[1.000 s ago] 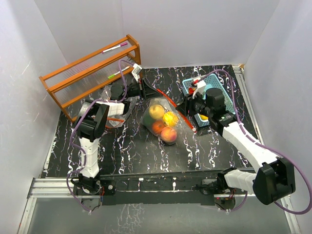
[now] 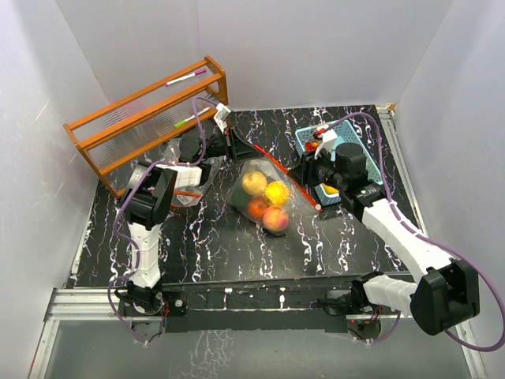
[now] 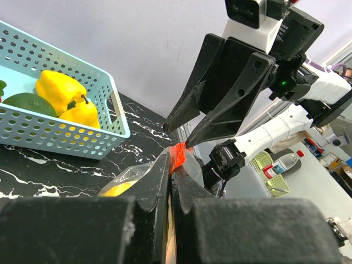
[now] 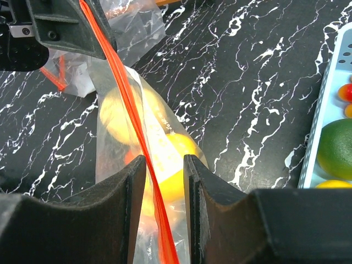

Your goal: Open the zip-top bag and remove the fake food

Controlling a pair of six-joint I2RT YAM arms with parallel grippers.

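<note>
A clear zip bag with red zipper holds several fake fruits, including a peach and a yellow one. My left gripper is shut on the bag's top edge at one end of the red zipper. My right gripper stands part open over the zipper nearer its other end; in the right wrist view the red strip runs between its fingers, apparently not clamped.
A blue basket with fake food stands at back right. Another clear bag lies on the left, by a wooden rack. The front table is clear.
My right gripper has shifted very slightly right, and the bag's lower part has shifted slightly with it. My left gripper has not visibly moved.
</note>
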